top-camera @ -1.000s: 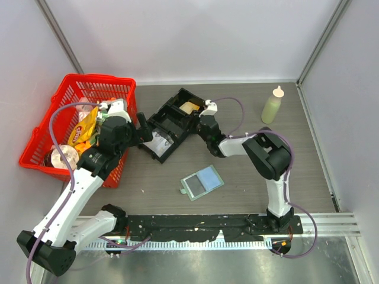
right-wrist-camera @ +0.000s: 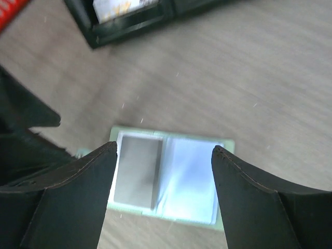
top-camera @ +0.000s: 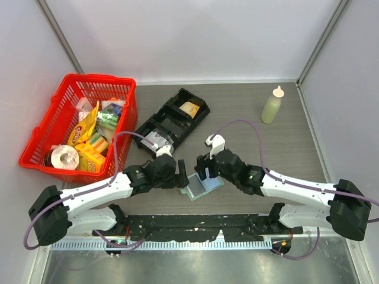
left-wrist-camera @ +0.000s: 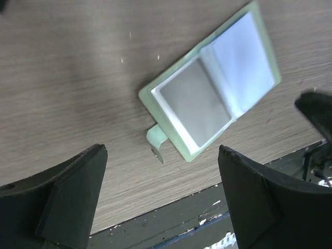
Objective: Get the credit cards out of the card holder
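Observation:
On the table lies the card holder (top-camera: 205,186), opened flat, with a pale green border. A grey panel fills one half and a light blue panel the other. In the left wrist view the holder (left-wrist-camera: 207,85) shows a small green tab (left-wrist-camera: 156,136) at its near corner. My left gripper (top-camera: 182,175) is at the grey end, its fingers apart and nothing between them. Over the blue half hovers my right gripper (top-camera: 208,167), open and empty; its view shows the holder (right-wrist-camera: 168,176) below its fingers. Separate cards are not distinguishable.
A black divided tray (top-camera: 172,121) lies behind the holder, with packets inside. The red basket (top-camera: 127,106) of groceries stands at the left. A green bottle (top-camera: 271,106) is at the back right. Bare table lies right of the holder.
Both arms have come to the card holder, the left moving down, to the right and toward the front, the right moving from the black tray toward the front. The holder has not moved.

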